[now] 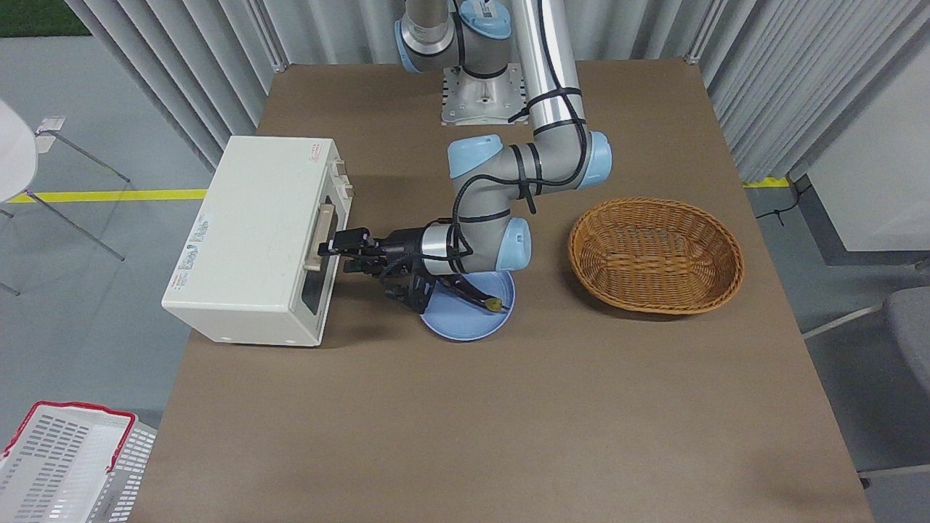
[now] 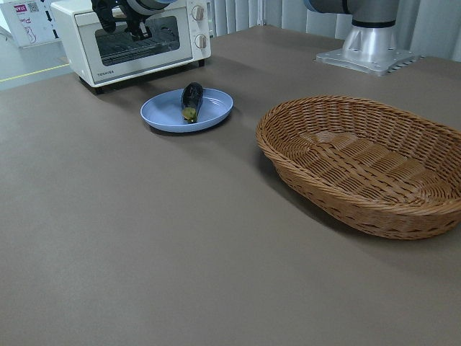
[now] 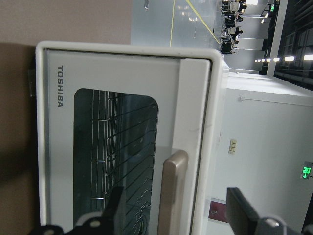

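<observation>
My gripper stands open at the front of the white toaster oven (image 1: 240, 226), its two black fingers on either side of the beige handle (image 3: 172, 191); whether they touch it I cannot tell. The door (image 3: 122, 73) is closed, with wire racks visible behind its glass. An eggplant (image 2: 191, 99) lies on a blue plate (image 2: 162, 108) beside the oven, partly hidden by the arm in the front view.
An oval wicker basket (image 1: 655, 256) sits on the right of the brown table (image 1: 523, 410). The front of the table is clear. A white plastic crate (image 1: 70, 462) stands on the floor at lower left.
</observation>
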